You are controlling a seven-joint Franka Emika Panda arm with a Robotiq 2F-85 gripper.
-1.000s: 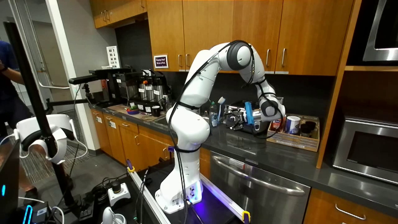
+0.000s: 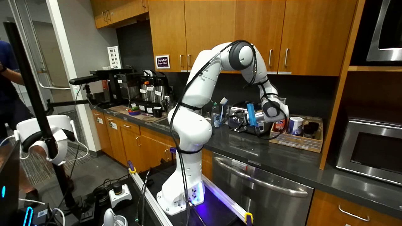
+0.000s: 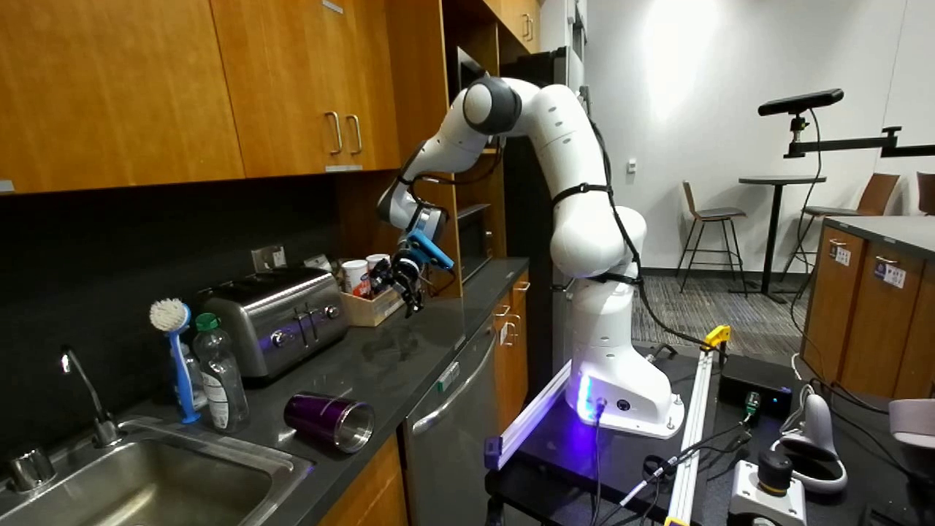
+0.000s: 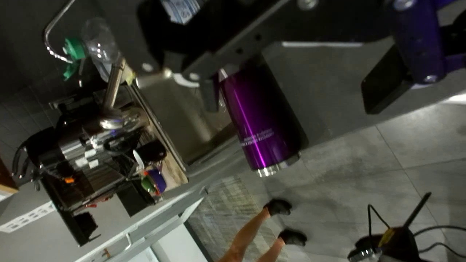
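A shiny purple tumbler point(image 3: 322, 419) lies on its side on the dark counter, by the sink, its open mouth toward the counter's front edge. In the wrist view the purple tumbler point(image 4: 262, 118) appears between the two black fingers, some way beyond them, with its upper part behind the gripper. My gripper is open, fingers wide apart and nothing held. From the side, my gripper point(image 3: 399, 285) hangs above the counter near the toaster, well apart from the tumbler. In the first exterior view my gripper point(image 2: 234, 122) is in front of the toaster, and the arm hides the tumbler.
Behind the tumbler stand a green-capped soap bottle point(image 3: 220, 372), a blue-handled brush point(image 3: 180, 359) and a toaster point(image 3: 276, 315). The sink point(image 3: 149, 451) adjoins it. A wooden crate point(image 2: 299, 140) with containers sits near the wrist. Counter between toaster and front edge is clear except for the purple tumbler.
The wrist and gripper have shifted only very slightly in the first exterior view. The rest of the scene looks the same.
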